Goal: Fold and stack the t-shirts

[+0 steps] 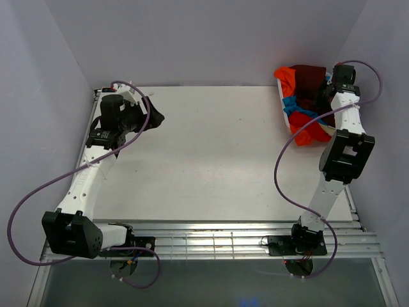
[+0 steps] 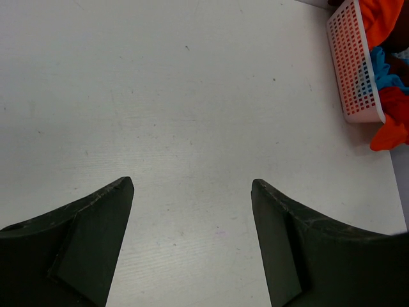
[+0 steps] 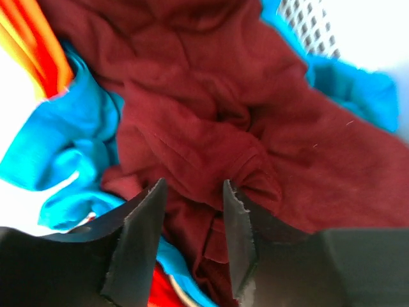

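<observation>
In the top view a white basket (image 1: pixel 281 102) at the back right holds crumpled shirts: orange (image 1: pixel 285 80), blue (image 3: pixel 70 128), red (image 1: pixel 303 128) and dark maroon (image 3: pixel 192 128). My right gripper is down in the basket over the maroon cloth, its fingers part open with maroon fabric visible between and below them; whether it grips any is unclear. My left gripper hangs open over the bare table at the left, with nothing between its fingers.
The white table (image 1: pixel 192 153) is clear across the middle and left. Walls stand close behind and to both sides. The basket sits against the right edge.
</observation>
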